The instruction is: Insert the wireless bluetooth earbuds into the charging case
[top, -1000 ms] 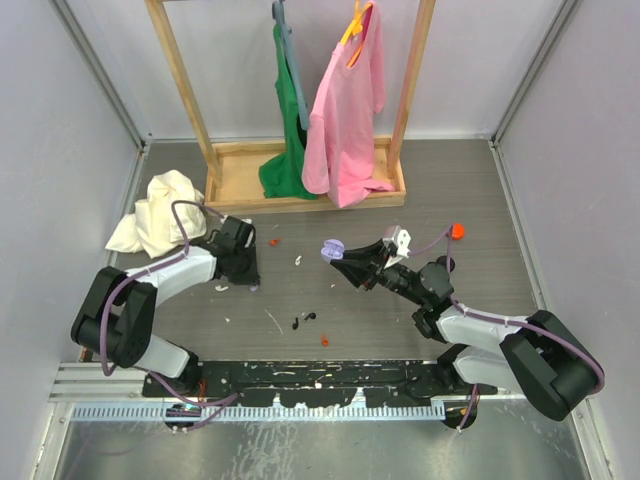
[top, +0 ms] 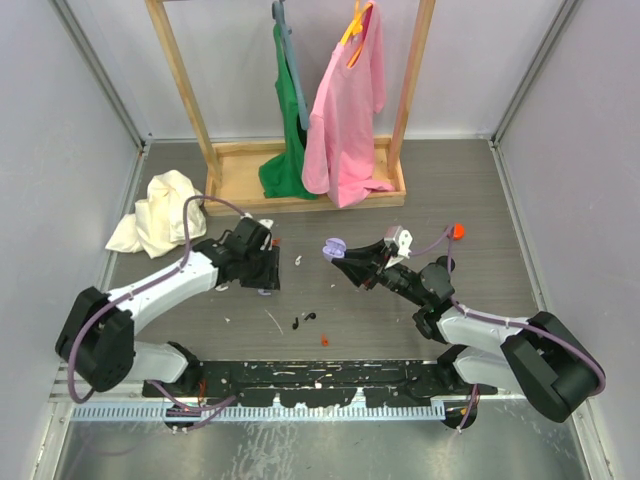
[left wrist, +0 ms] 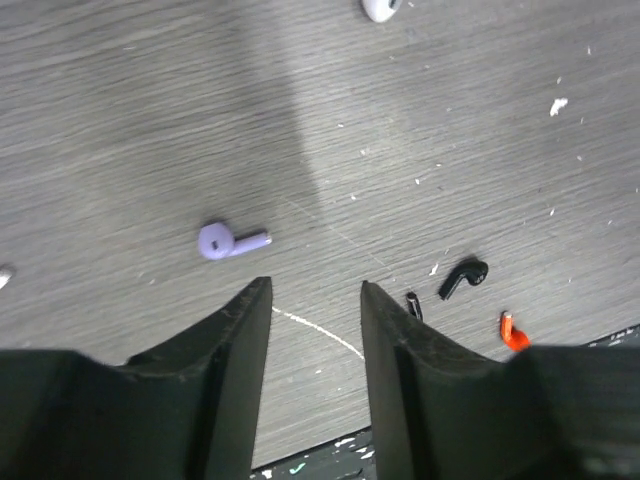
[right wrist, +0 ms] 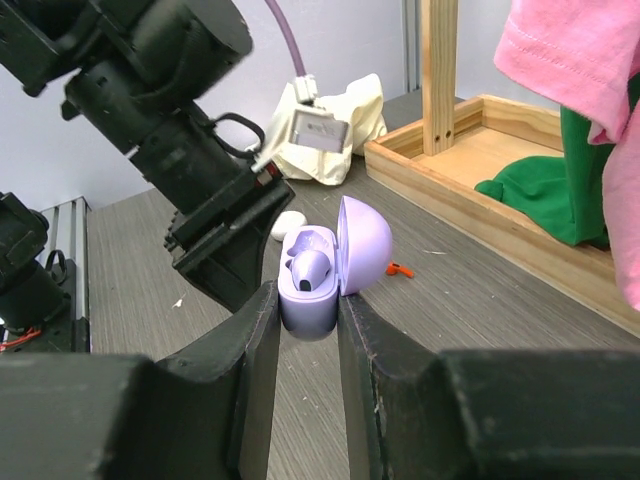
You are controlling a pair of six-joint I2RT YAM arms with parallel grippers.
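The open lilac charging case (right wrist: pixel 309 300), with what looks like a lilac earbud in it, is held in my right gripper. My left gripper hovers over the table with a gap between its fingers. A lilac earbud (left wrist: pixel 218 241) lies above and left of those fingertips in the left wrist view, apart from them. Black earbuds (left wrist: pixel 464 276) and an orange earbud (left wrist: pixel 512 334) lie to the right.
A wooden clothes rack (top: pixel 230 175) with pink and green garments stands at the back. A cream cloth (top: pixel 160 220) lies at the left, an orange case (top: pixel 457 230) at the right. White small items (right wrist: pixel 288 223) are scattered about.
The left arm moved right from about a second ago, and its elbow has since shifted toward the front left. The right arm and the case stayed still.
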